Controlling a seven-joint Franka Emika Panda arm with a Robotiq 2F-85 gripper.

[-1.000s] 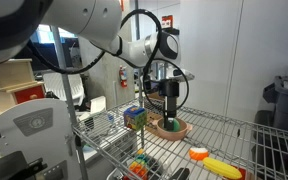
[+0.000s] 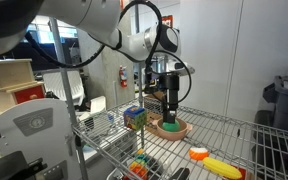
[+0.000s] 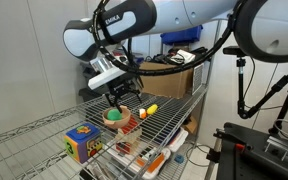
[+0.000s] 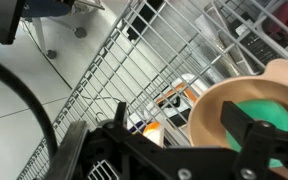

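A tan bowl (image 2: 179, 133) stands on the wire rack with a green thing (image 3: 113, 115) in it. My gripper (image 2: 168, 115) points down at the bowl from above. In the wrist view the gripper is open, its dark fingers wide apart. The bowl's near rim (image 4: 198, 118) shows in the gap between them, and the green thing (image 4: 267, 112) is partly covered by the right finger. Nothing is gripped; whether a finger touches the bowl I cannot tell.
A colourful box (image 3: 82, 141) stands on the rack beside the bowl. On the other side lie an orange-and-white piece (image 2: 199, 153) and a long yellow thing (image 2: 223, 169). Several small items sit lower, under the wires. Bare rack (image 2: 214, 130) lies behind the bowl.
The arm and gripper have shifted only slightly over the bowl. The bowl and the other things on the rack look unmoved.
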